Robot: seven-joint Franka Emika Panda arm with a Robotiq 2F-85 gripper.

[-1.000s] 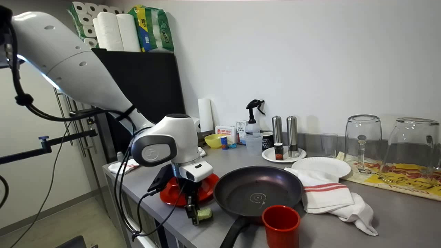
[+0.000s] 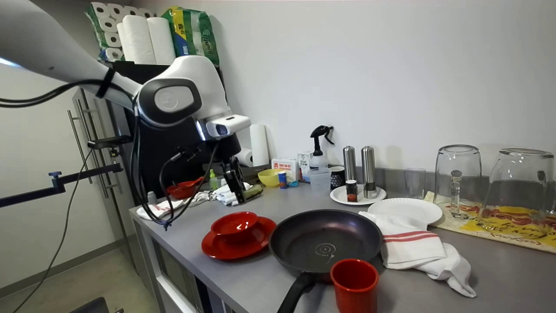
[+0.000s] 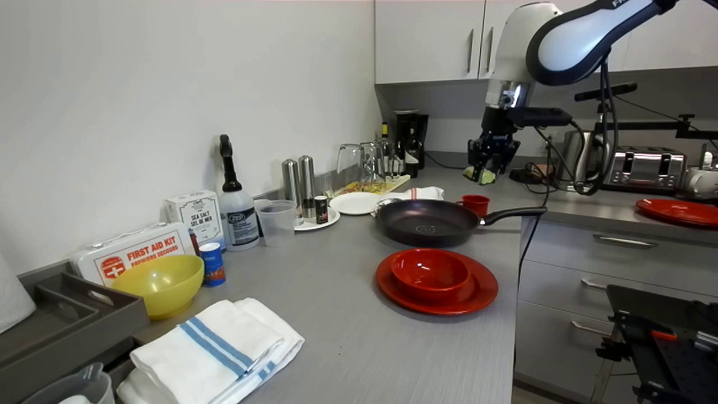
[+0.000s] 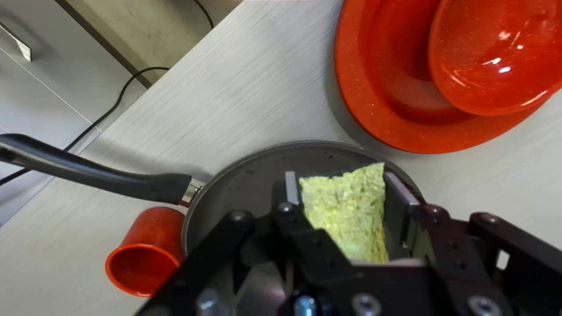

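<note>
A pale yellow-green sponge (image 4: 345, 216) fills the space between my fingers, and my gripper is shut on it. In the first exterior view the gripper (image 2: 237, 182) hangs well above the counter, with the sponge (image 2: 253, 192) at its tips. The second exterior view also shows the sponge (image 3: 486, 176) held in the air. Below it in the wrist view is the black frying pan (image 4: 242, 176), whose interior (image 2: 325, 240) looks empty. A red bowl (image 3: 431, 272) sits on a red plate (image 3: 481, 289) beside the pan.
A red mug (image 2: 355, 287) stands near the pan's handle (image 2: 297, 292). A white towel (image 2: 417, 240) with red stripes lies on the pan's other side. Glass pitchers (image 2: 458, 177) stand near the wall. Bare counter (image 3: 357, 330) stretches in front of the red plate.
My arm has risen with the sponge, from low over the counter between the red plate and pan to well above it. The plate and bowl are uncovered in the first exterior view.
</note>
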